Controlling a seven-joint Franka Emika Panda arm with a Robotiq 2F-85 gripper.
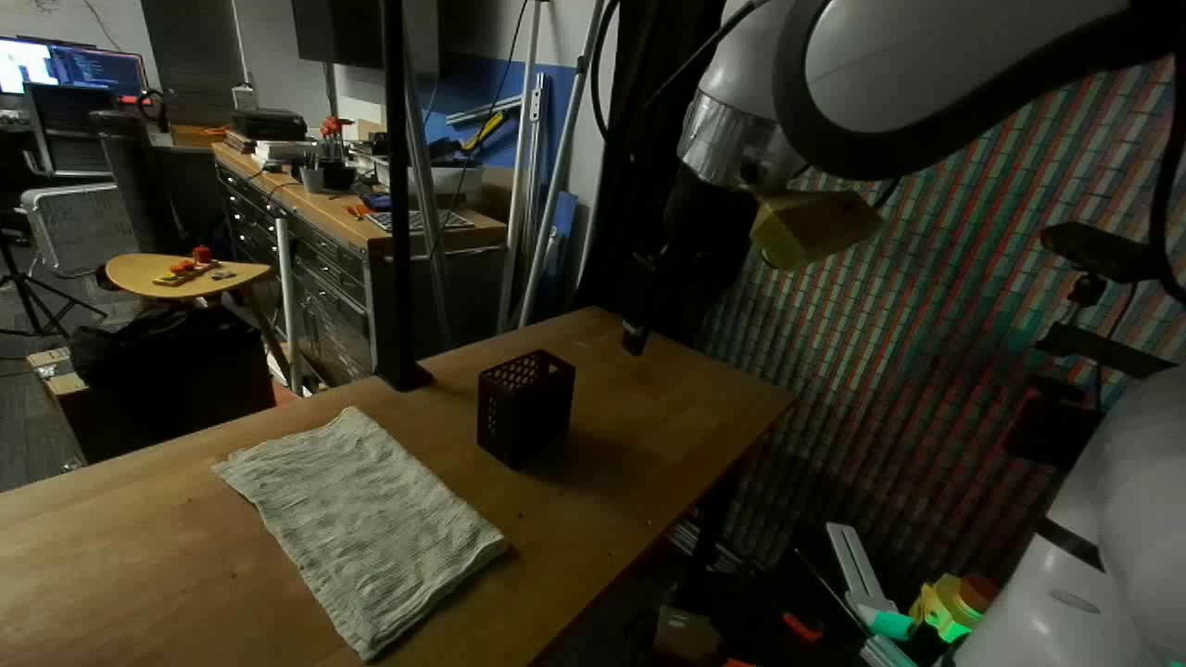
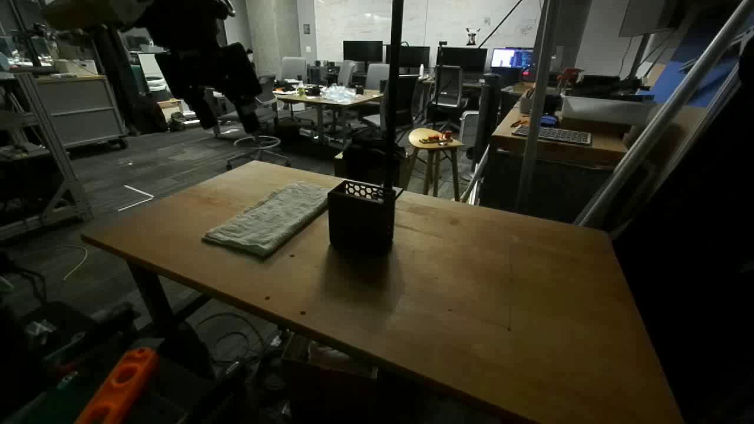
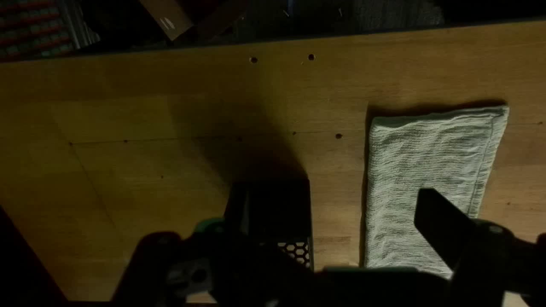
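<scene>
My gripper is open, its two fingers wide apart and nothing held between them. It hangs above the table, as the second exterior view shows with the gripper [image 2: 227,121] at upper left. In the first exterior view only the dark gripper tip [image 1: 635,337] stands out. A black box with honeycomb holes [image 1: 524,409] stands upright on the table. Beside it lies a folded pale green-grey cloth [image 1: 361,522], flat and slightly wrinkled. In the wrist view the left finger overlaps the black box [image 3: 279,209], and the right one overlaps the cloth [image 3: 425,153].
The wooden table [image 2: 495,282] is otherwise bare, with broad free room on the side of the box away from the cloth. A dark upright post [image 1: 395,222] rises at the table's far edge. The light is dim, and the box's inside is too dark to read.
</scene>
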